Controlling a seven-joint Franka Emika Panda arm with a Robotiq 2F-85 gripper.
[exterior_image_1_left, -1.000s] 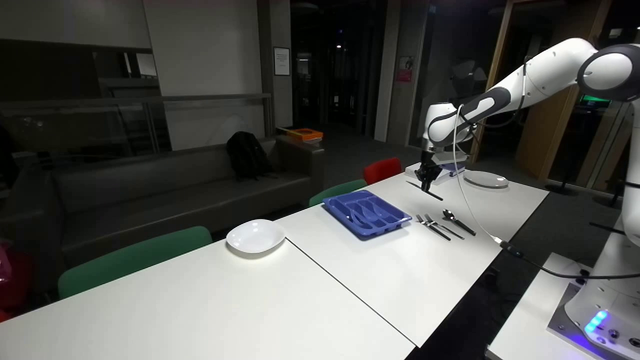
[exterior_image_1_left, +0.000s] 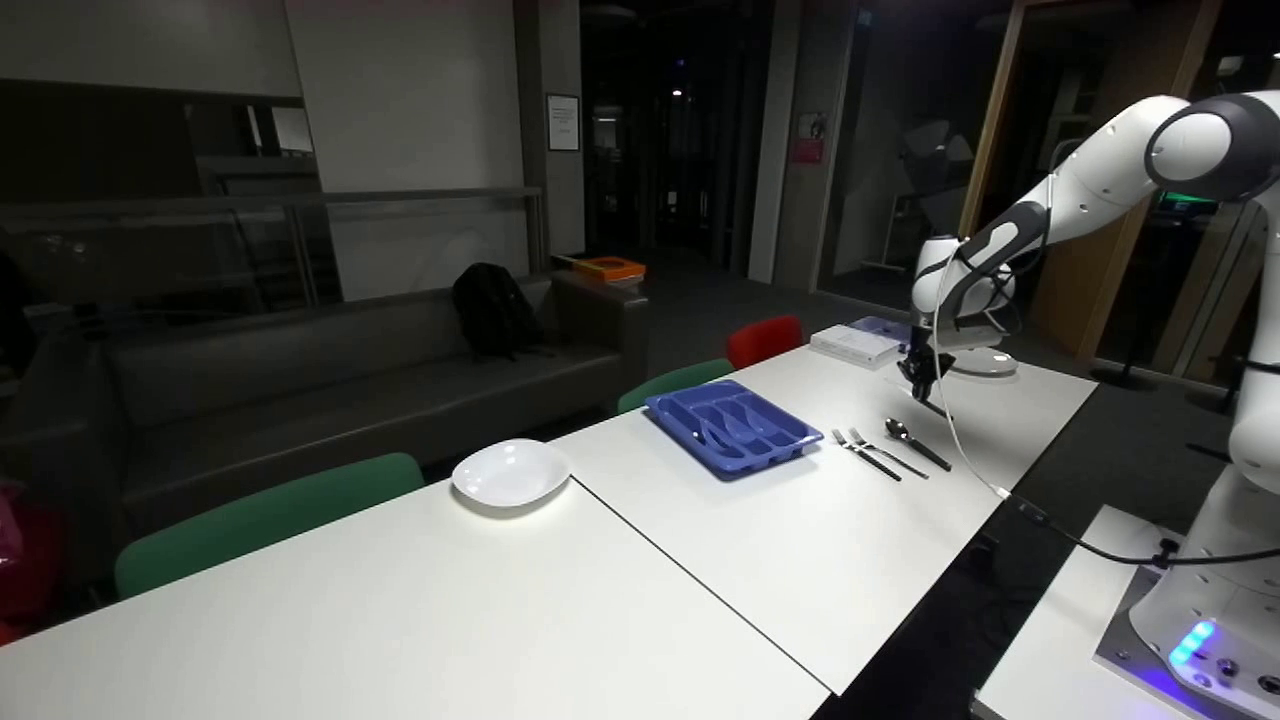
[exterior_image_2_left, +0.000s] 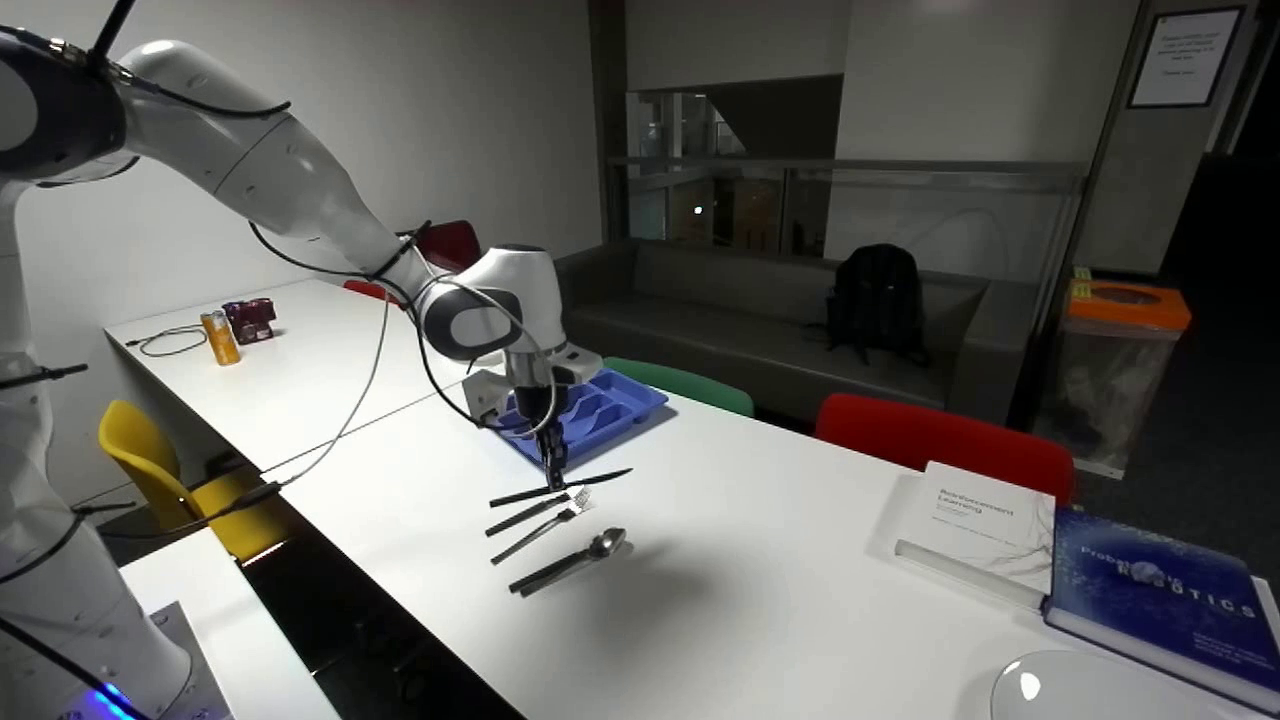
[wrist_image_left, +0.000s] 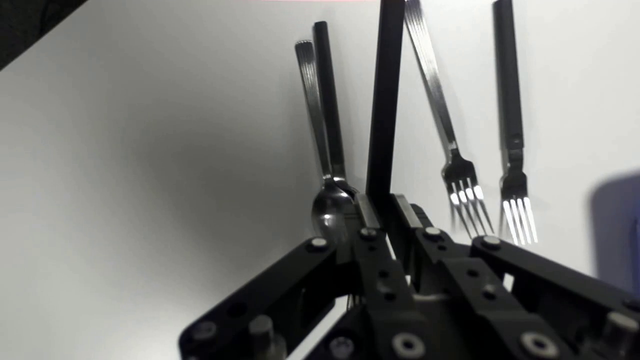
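Note:
My gripper is shut on a black-handled knife (wrist_image_left: 385, 102), whose handle sticks up from the fingertips in the wrist view. In exterior view 2 the knife's pointed blade (exterior_image_2_left: 606, 476) reaches out on the far side of the fingers, above the white table. Left of the knife in the wrist view, two spoons (wrist_image_left: 327, 207) lie together, one with a black handle, their bowls partly covered by my fingers. To the right rest a silver fork (wrist_image_left: 460, 171) and a black-handled fork (wrist_image_left: 513, 177). A blue cutlery tray (exterior_image_1_left: 734, 426) holds some pieces in its compartments.
A white plate (exterior_image_1_left: 511, 472) stands near the table seam, and another plate (exterior_image_1_left: 986, 361) lies at the far end. Books (exterior_image_2_left: 978, 524) sit by the red chair (exterior_image_2_left: 948, 450). Bare tabletop (exterior_image_2_left: 768, 588) stretches between the spoons and the books. A cable hangs from the arm.
In exterior view 1, my gripper has moved right and slightly nearer with the knife, toward the table's right-hand edge. Forks, spoons and tray have stayed where they were.

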